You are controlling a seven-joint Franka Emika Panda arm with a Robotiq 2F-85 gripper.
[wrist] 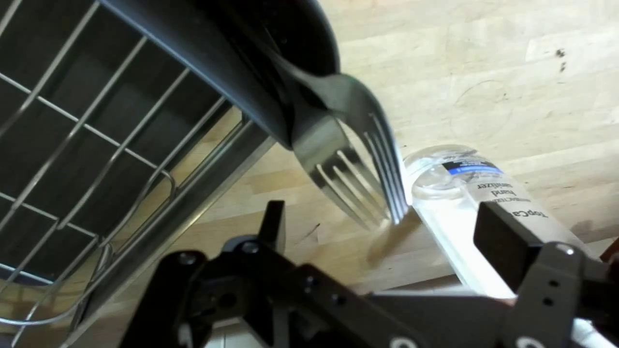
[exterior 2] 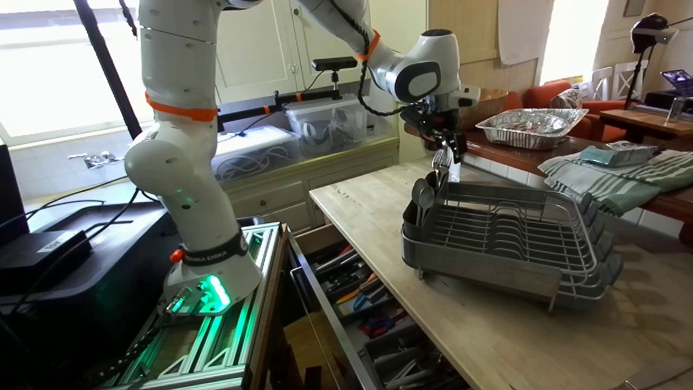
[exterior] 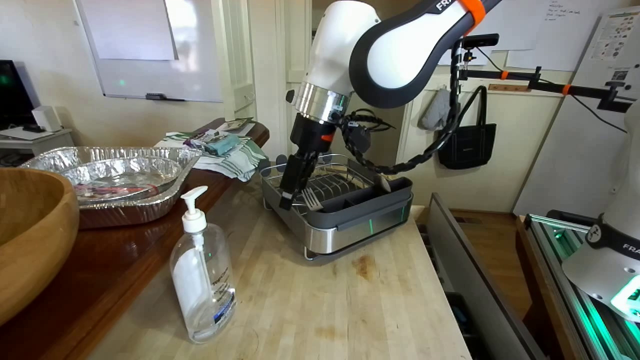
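Two forks [wrist: 360,139] lean out of the dark utensil holder [wrist: 232,64] on the dish rack, tines overhanging its end in the wrist view. Both fingers of my gripper stand wide apart, and nothing is held between them. The fork tines reach into the space ahead of the fingertips; whether they touch cannot be told. In exterior view 1 the gripper [exterior: 286,201] hangs tilted beside a fork [exterior: 310,200] at the holder's end. Two spoons [exterior 2: 425,197] stand in the holder's other end in exterior view 2.
The dish rack [exterior 2: 484,266] has no dishes in it. A pump bottle of hand sanitizer [exterior: 204,282] stands on the wooden counter [exterior: 336,306]. Alongside the counter, a drawer [exterior 2: 364,305] of utensils is pulled open. Foil trays [exterior: 135,198] and a wooden bowl [exterior: 36,228] sit on a raised ledge.
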